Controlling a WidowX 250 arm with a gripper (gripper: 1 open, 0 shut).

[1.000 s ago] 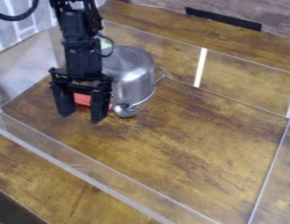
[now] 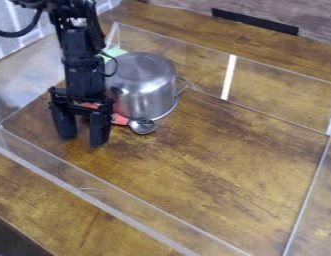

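Note:
My black gripper (image 2: 81, 125) hangs low at the left of the camera view, its two dark fingers apart and open, close to the wooden surface. Behind it stands a large metal pot (image 2: 144, 82). A small red object (image 2: 120, 119) lies partly hidden behind the gripper, beside a shiny round metal piece (image 2: 142, 126), perhaps the head of a spoon or ladle. I cannot see anything held between the fingers.
A clear-walled enclosure surrounds the wooden floor (image 2: 221, 170). A green object (image 2: 113, 52) sits behind the pot, partly hidden. The middle and right of the floor are free.
My gripper has shifted slightly to the left and down since about a second ago, uncovering more of the red object to the right of the fingers. The pot looks unmoved.

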